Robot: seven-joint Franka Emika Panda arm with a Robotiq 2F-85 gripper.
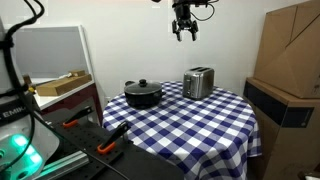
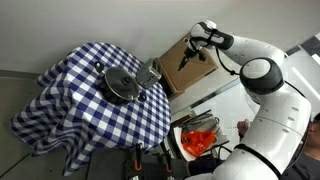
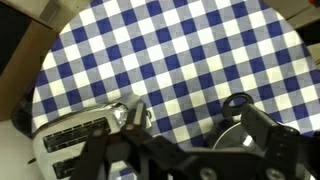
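High above the far side of the table, my gripper (image 1: 186, 36) points down with its fingers apart and nothing between them. Below it on the checked cloth stands a silver toaster (image 1: 199, 83), with its slots facing up. To the toaster's left in the first exterior view is a dark pot (image 1: 143, 94) with a lid. In the wrist view the toaster (image 3: 80, 135) is at the lower left, and part of the pot's lid (image 3: 238, 136) shows at the lower right. My gripper touches neither of them.
A blue-and-white checked cloth (image 1: 190, 135) covers the round table, bare in front of the pot and toaster. Cardboard boxes (image 1: 287, 60) are stacked at the right. My robot arm's base (image 1: 22, 135) stands in the left foreground.
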